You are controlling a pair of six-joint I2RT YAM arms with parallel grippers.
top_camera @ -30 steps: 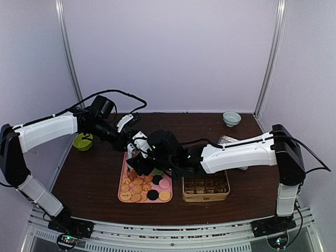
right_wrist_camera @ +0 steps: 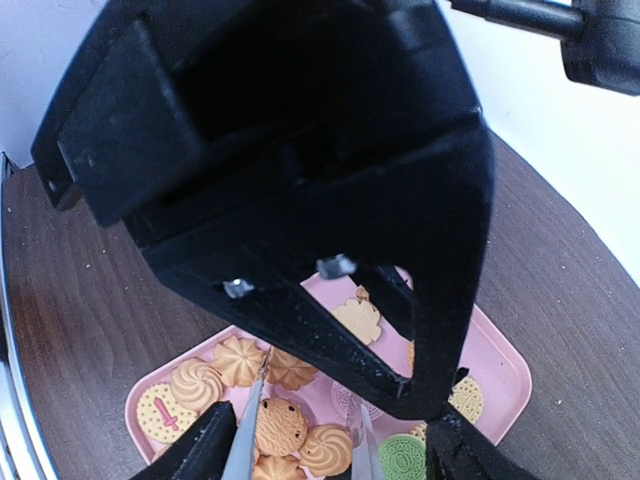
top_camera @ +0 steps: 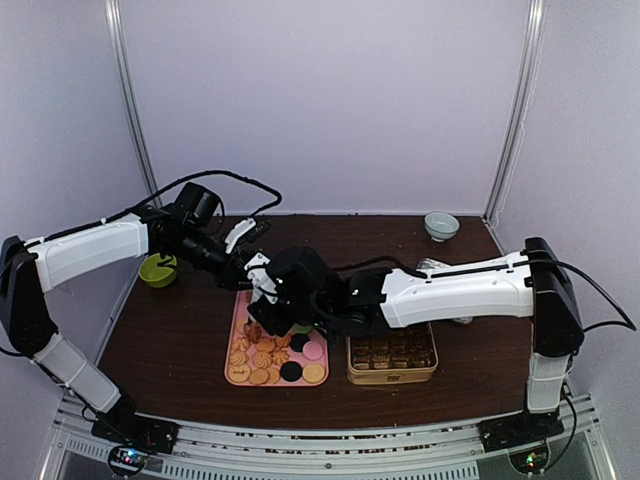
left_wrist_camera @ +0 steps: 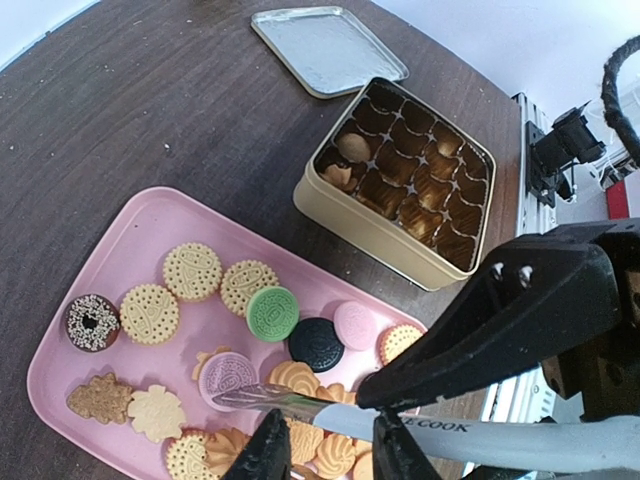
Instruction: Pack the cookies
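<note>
A pink tray [left_wrist_camera: 110, 250] holds many cookies, among them a purple one [left_wrist_camera: 226, 377], a green one [left_wrist_camera: 272, 313] and a black one [left_wrist_camera: 316, 344]. Steel tongs [left_wrist_camera: 450, 427] stretch over it, one tip at the purple cookie. In the right wrist view their two blades [right_wrist_camera: 246, 445] rise between the parted fingers of my right gripper; the grip itself is hidden. My left gripper crowds the right one, its fingertips apart, with the tongs crossing there. Whether it holds them I cannot tell. A cookie tin [left_wrist_camera: 370, 235] has brown compartments, some with cookies in the left wrist view.
A silver lid [left_wrist_camera: 330, 50] lies behind the tin. Farther out stand a green bowl [top_camera: 158, 270] at left and a pale bowl [top_camera: 441, 226] at back right. Both arms crowd together above the tray; the table [top_camera: 190, 380] left of it is clear.
The right gripper has shifted slightly left above the tray. The left arm looks almost still, and the tray and tin have stayed put.
</note>
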